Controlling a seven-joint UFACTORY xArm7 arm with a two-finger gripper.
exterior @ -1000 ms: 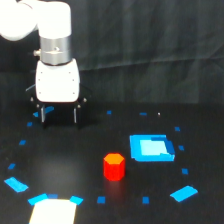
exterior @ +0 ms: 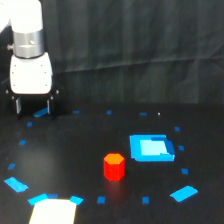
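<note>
A red hexagonal block (exterior: 114, 167) stands on the black table, right of the lower middle. Up at the left edge of the camera view is my white arm, its gripper (exterior: 34, 104) pointing down. Its thin dark fingers are spread apart, with nothing visible between them. The gripper is well to the left of the red block and farther back, not touching it. A blue square outline with a white centre (exterior: 152, 148) lies to the right of and behind the block.
Blue tape strips mark the table, including one at the right (exterior: 184, 193) and one at the left (exterior: 15, 184). A pale square (exterior: 52, 211) is cut off by the bottom edge. Dark curtain hangs behind. Much of the table's middle is bare.
My arm and gripper have shifted left and slightly up in the view. The red block and the blue markings have stayed in place.
</note>
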